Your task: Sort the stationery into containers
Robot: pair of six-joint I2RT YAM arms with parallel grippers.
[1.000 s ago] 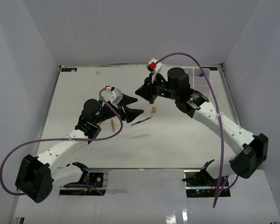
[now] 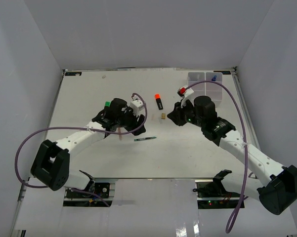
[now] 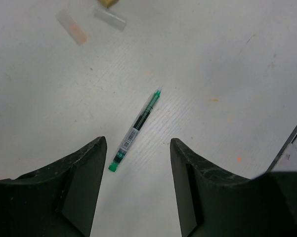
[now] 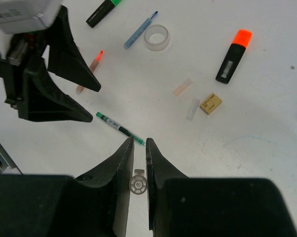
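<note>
My left gripper [image 2: 138,126] stands open above a green-and-black pen [image 3: 136,129] on the white table, nothing between its fingers. My right gripper is shut on a small silver cylindrical item [image 4: 138,181], seen end-on. Also on the table are an orange highlighter [image 4: 232,57], a yellow eraser [image 4: 210,103], a green marker [image 4: 103,11], a blue pen [image 4: 140,30], a tape roll [image 4: 156,37], an orange pen [image 4: 96,62] and two small pale pieces [image 4: 183,87].
A clear compartment tray [image 2: 205,86] with a blue item inside stands at the back right, beyond my right arm. The front and left of the table are mostly clear.
My right gripper has moved right, toward the tray side, and down in the top view. My left gripper has shifted lower, over the green-and-black pen.
</note>
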